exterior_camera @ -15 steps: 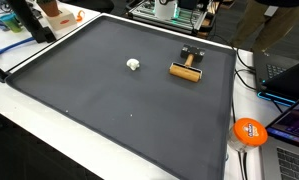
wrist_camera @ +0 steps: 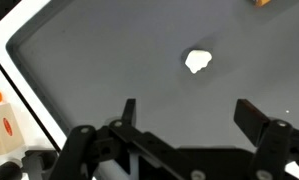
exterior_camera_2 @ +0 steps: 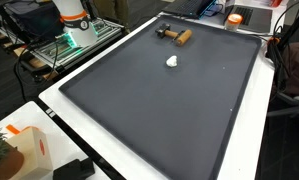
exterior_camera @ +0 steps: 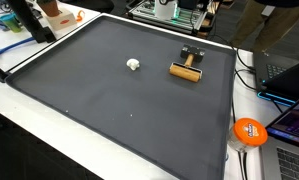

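Observation:
A small white object (exterior_camera: 133,64) lies on the dark grey mat (exterior_camera: 129,110), toward its far side in exterior view 1. The same white lump (exterior_camera_2: 172,61) shows in exterior view 2, and in the wrist view the white piece (wrist_camera: 198,61) sits above the fingers, right of centre. My gripper is open, its two dark fingers wide apart with only bare mat between them. It hangs above the mat, clear of the white piece. Neither exterior view shows the fingertips.
A hammer-like tool with an orange-brown cylinder (exterior_camera: 186,72) lies at the mat's far right; its orange edge (wrist_camera: 262,2) enters the wrist view. An orange-lidded container (exterior_camera: 250,132) and laptops (exterior_camera: 283,78) stand beyond the right edge. Most of the mat is bare.

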